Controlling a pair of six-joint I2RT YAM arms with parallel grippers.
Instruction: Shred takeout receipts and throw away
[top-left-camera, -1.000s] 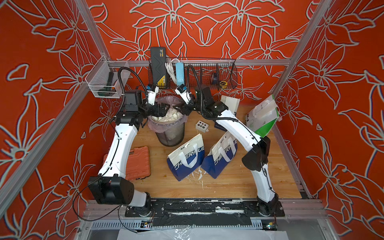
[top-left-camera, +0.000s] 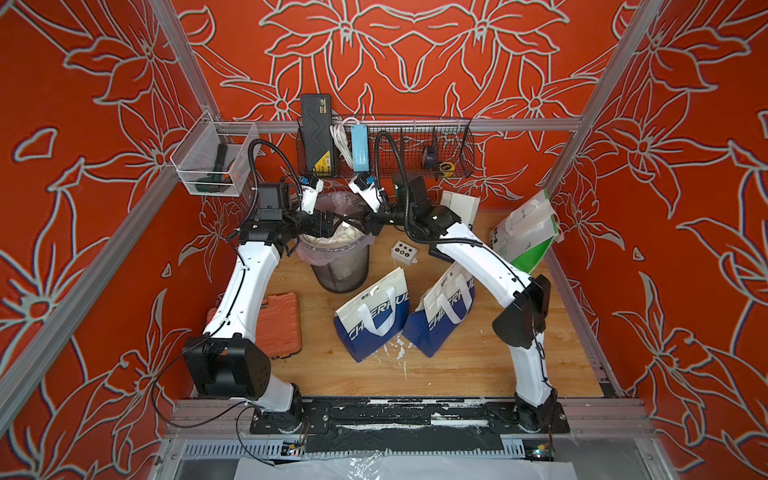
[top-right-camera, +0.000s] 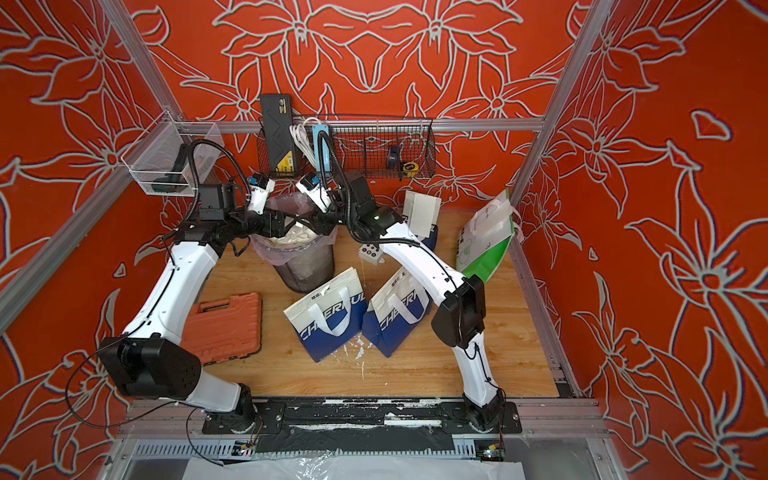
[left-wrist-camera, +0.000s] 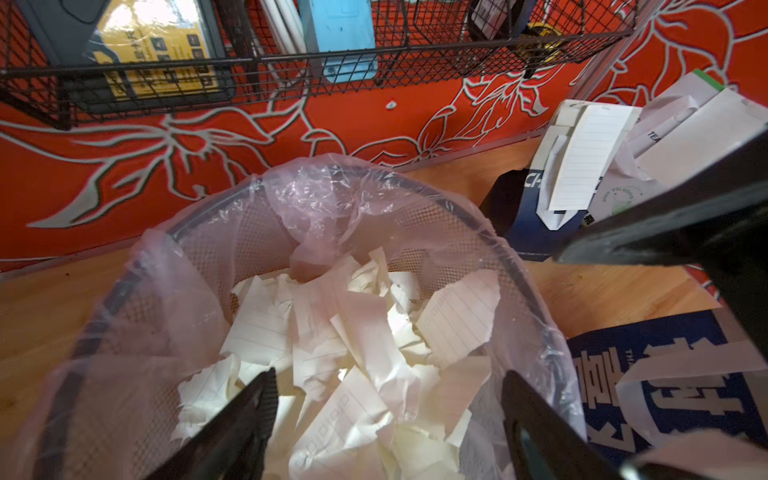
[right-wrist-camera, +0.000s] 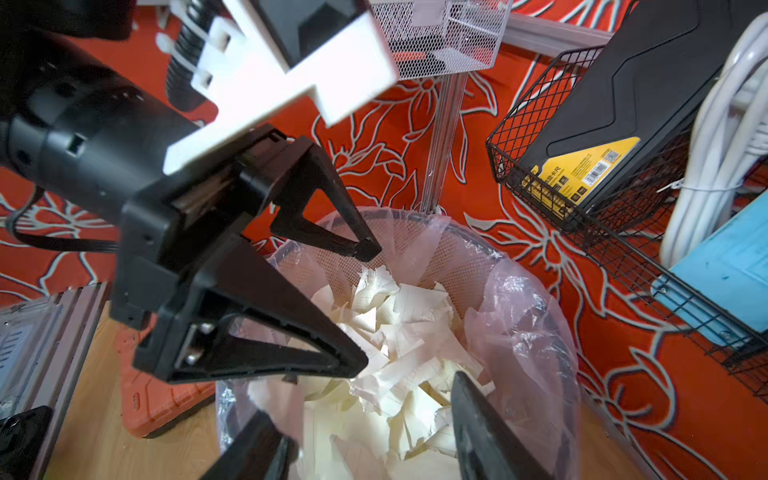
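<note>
A mesh bin with a pinkish plastic liner (top-left-camera: 338, 272) stands at the back left, holding many torn paper pieces (left-wrist-camera: 352, 336). Above it, my left gripper is open, with nothing between its fingers. Opposite, over the same bin, my right gripper stands open, its fingers apart. A blurred pale scrap (right-wrist-camera: 276, 404) shows against its left finger; whether it clings there is unclear. At the back stands a blue-and-white bag (left-wrist-camera: 552, 192) with a lined white receipt (left-wrist-camera: 590, 156) on it. Two similar bags, a left one (top-left-camera: 372, 316) and a right one (top-left-camera: 440, 308), stand in front.
A wire basket (top-left-camera: 416, 148) with a black box and cable hangs on the back wall. A green-and-white bag (top-left-camera: 524, 232) stands at the right and an orange case (top-left-camera: 280, 324) lies at the left. White bits litter the table. The front right is clear.
My left gripper has shifted slightly right over the bin, closer to the right one. The right gripper's fingers now stand apart over the bin. The bags have not moved.
</note>
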